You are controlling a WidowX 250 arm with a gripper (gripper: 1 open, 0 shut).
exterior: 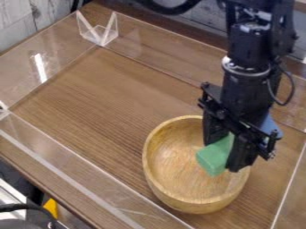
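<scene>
My black gripper point(234, 139) reaches down over a wooden bowl point(180, 174) at the lower middle right of the camera view. It is shut on a green object point(214, 156), which hangs over the bowl's interior. Part of the bowl's right side is hidden behind the gripper and the object.
The wooden table point(96, 107) is clear to the left and behind. A clear plastic V-shaped piece point(98, 27) stands at the back left. Something black and yellow sits at the bottom left edge.
</scene>
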